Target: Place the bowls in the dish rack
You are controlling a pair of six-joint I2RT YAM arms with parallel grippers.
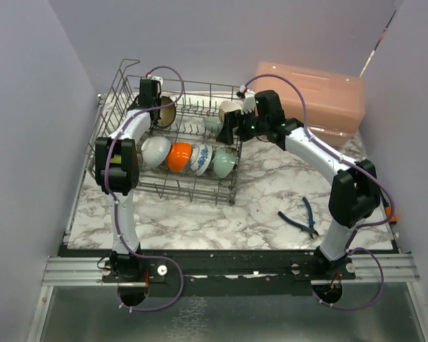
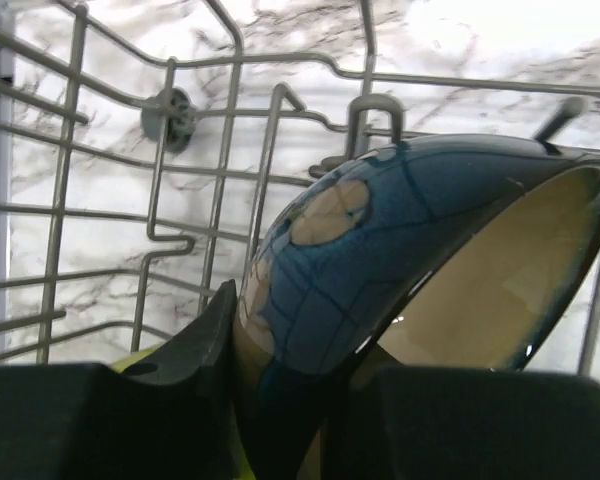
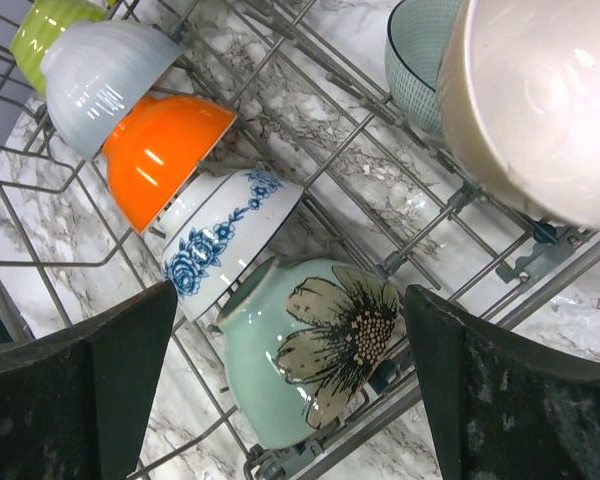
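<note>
At the rack's back-left my left gripper (image 1: 157,107) is at a dark blue bowl (image 2: 350,250) with a cream interior, tilted on its side among the wires; its fingers touch or straddle the rim, and whether they grip it is unclear. My right gripper stands open over the rack's right end, above a mint flower bowl (image 3: 320,350). A blue-floral bowl (image 3: 210,250), orange bowl (image 3: 155,150), pale bowl (image 3: 95,90) and lime bowl (image 3: 30,35) line the front row. A cream bowl (image 3: 540,90) and small teal bowl (image 3: 410,70) sit at back right.
The wire rack (image 1: 178,189) stands on a marble counter (image 1: 285,192). A pink box (image 1: 321,92) is at the back right and pliers (image 1: 299,224) lie at the right front. Grey walls border both sides.
</note>
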